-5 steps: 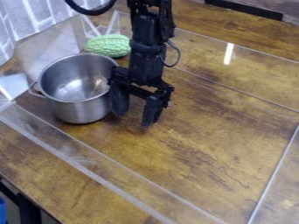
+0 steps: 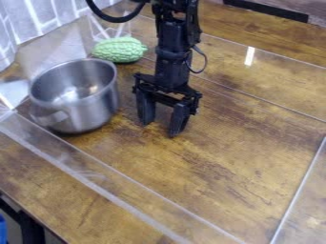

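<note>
A steel pot (image 2: 74, 93) with a side handle stands on the wooden table at the left, upright. Just right of it, my black gripper (image 2: 166, 112) is down low at the table top, apart from the pot's rim. Its fingers are dark and open, with a clear gap between them.
A green, bumpy vegetable-like object (image 2: 118, 48) lies behind the pot beside a clear panel. The wooden table (image 2: 235, 152) is bare to the right and in front, with clear strips along its edges.
The pot has shifted left, away from my gripper. My gripper has moved slightly right since a second ago.
</note>
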